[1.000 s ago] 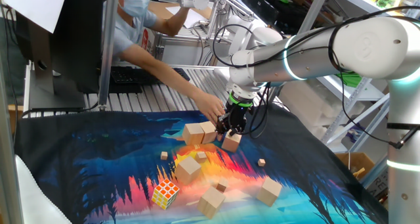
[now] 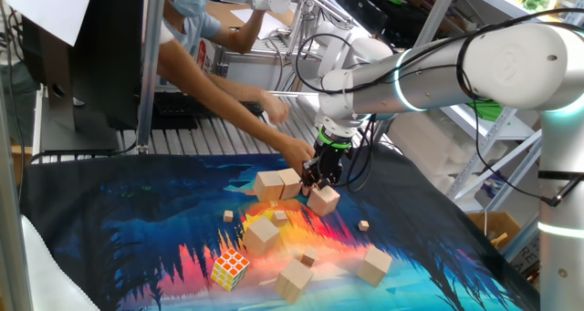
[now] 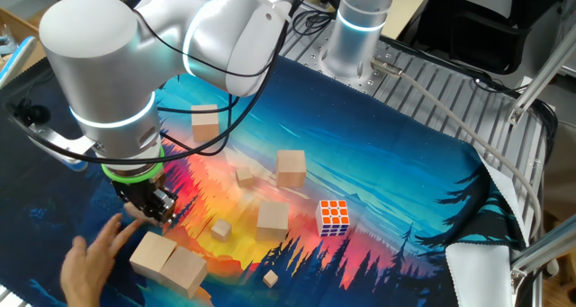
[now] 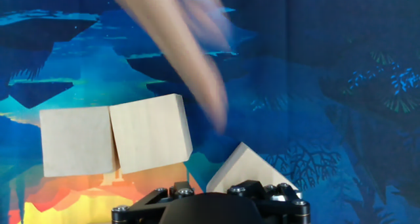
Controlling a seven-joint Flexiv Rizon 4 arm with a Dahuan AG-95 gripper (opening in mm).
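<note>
My gripper (image 2: pixel 319 180) hangs low over the back of the cloth, just above or beside a wooden cube (image 2: pixel 323 201). In the wrist view that cube (image 4: pixel 244 169) lies turned on a diagonal, partly covered by the gripper. Whether the fingers are apart or together does not show clearly, nor whether they touch the cube. Two more large cubes (image 4: pixel 77 141) (image 4: pixel 151 133) lie side by side to the left. A person's hand (image 3: pixel 90 266) reaches in close to the gripper (image 3: pixel 164 210); it is blurred in the wrist view.
Large cubes (image 2: pixel 262 237) (image 2: pixel 294 279) (image 2: pixel 374 266), several small cubes and a Rubik's cube (image 2: pixel 230 269) are spread over the patterned cloth (image 2: pixel 173 202). The person's arm (image 2: pixel 214 92) crosses the back edge. Cloth at the right side is mostly clear.
The cube by my gripper has shifted slightly. The arm looks still.
</note>
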